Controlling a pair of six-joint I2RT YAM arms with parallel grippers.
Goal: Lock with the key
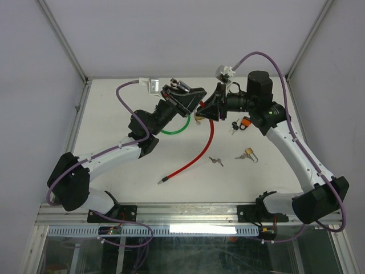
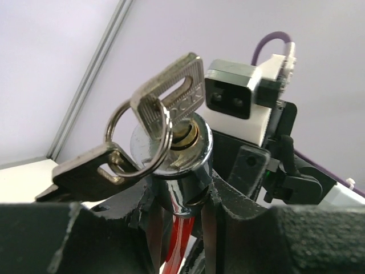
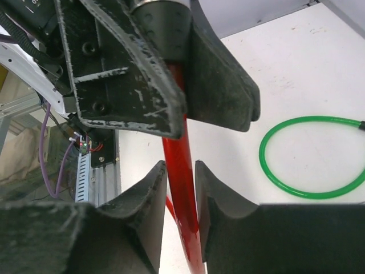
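Observation:
In the left wrist view, a chrome lock head (image 2: 178, 185) faces up with a silver key (image 2: 193, 67) at its keyhole. How deep the key sits cannot be told. A second, dark-headed key (image 2: 88, 174) hangs beside it on a ring. My left gripper is shut on the lock head, over its red cable (image 2: 178, 245). Close below it, my right gripper stands partly open around the cable, with little room on either side. From above, the red cable (image 1: 210, 140) curves down and left to a metal tip (image 1: 163, 181) on the table.
A green cable loop (image 1: 178, 130) lies behind the grippers. To the right are an orange-and-black lock (image 1: 245, 123), a brass padlock (image 1: 250, 152) and loose keys (image 1: 217, 161). The front left of the table is clear.

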